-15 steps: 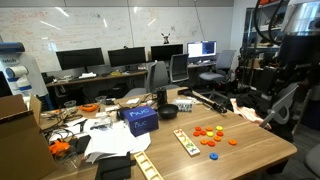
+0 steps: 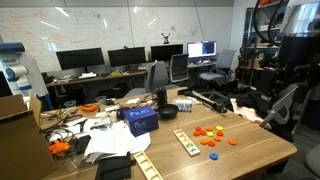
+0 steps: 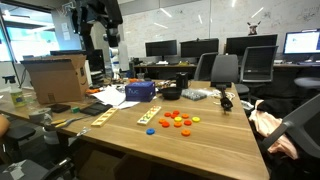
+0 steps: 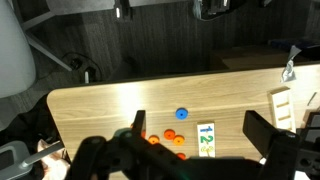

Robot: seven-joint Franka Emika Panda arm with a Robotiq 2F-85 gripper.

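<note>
My gripper is open high above the wooden table, its two dark fingers far apart with nothing between them. Under it, in the wrist view, lie a blue disc (image 4: 181,113), a few orange discs (image 4: 169,134) and a pale tray marked with numbers (image 4: 206,140). Exterior view 1 has the blue disc (image 2: 214,156) near the table's front edge, with several red, orange and yellow discs (image 2: 219,133) scattered behind it. The pale tray (image 2: 187,142) rests to their left, and a second long tray (image 2: 147,165) is nearer the front.
A blue box (image 2: 140,121) and a black bowl (image 2: 168,111) stand behind the trays. White papers (image 2: 106,139) and a cardboard box (image 2: 22,140) take up the left. Bare wood (image 3: 215,150) surrounds the discs on the right of exterior view 2.
</note>
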